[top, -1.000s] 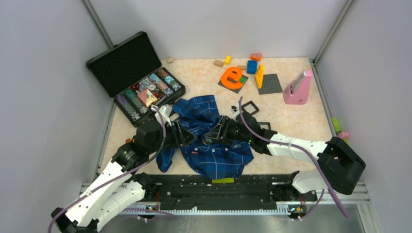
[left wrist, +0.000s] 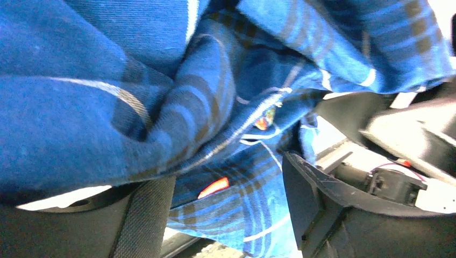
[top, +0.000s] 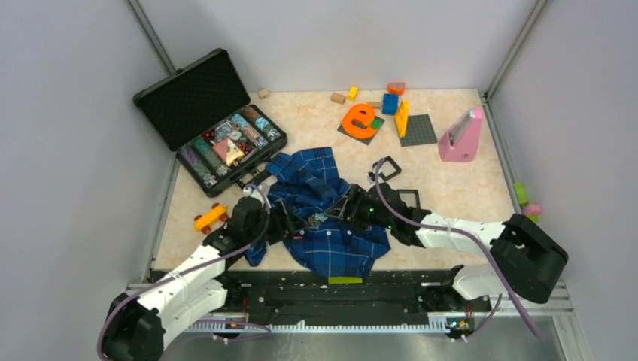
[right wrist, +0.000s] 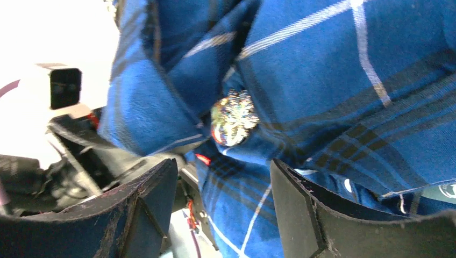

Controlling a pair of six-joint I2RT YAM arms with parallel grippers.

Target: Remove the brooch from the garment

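The garment (top: 305, 177), dark blue plaid, lies rumpled on the table between both arms. In the right wrist view the brooch (right wrist: 234, 118), silvery and glittering with red and gold, sits on its cloth, just beyond my fingertips. Only a small part of the brooch (left wrist: 266, 117) shows past a fold in the left wrist view. My left gripper is open, with a cloth fold rising in front of it. Open too, my right gripper has garment cloth behind its gap and the brooch outside it.
An open case of chips (top: 226, 150) stands back left, with a yellow toy car (top: 211, 218) near the left arm. Toy pieces and a pink object (top: 460, 137) stand at the back and right. Two dark square frames lie right of the garment.
In the top view, my left gripper swung slightly right toward the brooch area. The right gripper drew slightly away to the right. The garment stays nearly in place.
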